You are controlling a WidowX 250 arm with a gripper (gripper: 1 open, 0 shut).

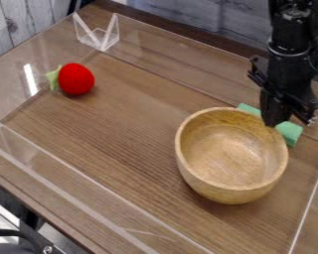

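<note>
A large tan wooden bowl (231, 159) sits on the wooden table at the lower right. Directly behind it lies a green object (285, 130), partly hidden by the rim. My black gripper (268, 117) points down at the bowl's back right rim, close above or touching it. Its fingers look close together, though the tips are small and hard to make out; I see nothing held.
A red tomato-like object (76, 79) with a green top lies at the left. A clear plastic item (98, 32) is at the top left. The middle and front left of the table (95, 169) are clear.
</note>
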